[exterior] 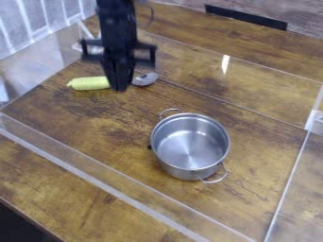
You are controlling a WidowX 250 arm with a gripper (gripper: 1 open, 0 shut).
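Note:
My black gripper [116, 77] hangs at the upper left of the camera view, motion-blurred, so its fingertips are indistinct. It is above and beside a pale yellow-green elongated object [91, 83] lying on the wooden table. Its silver, spoon-like head [145, 78] lies at its right end, partly behind the gripper. A steel pot [190, 146] with two wire handles stands right of centre.
The wooden table [89, 170] is clear at the front left and to the right of the pot. Transparent panels edge it at left and right. A dark strip lies along the back.

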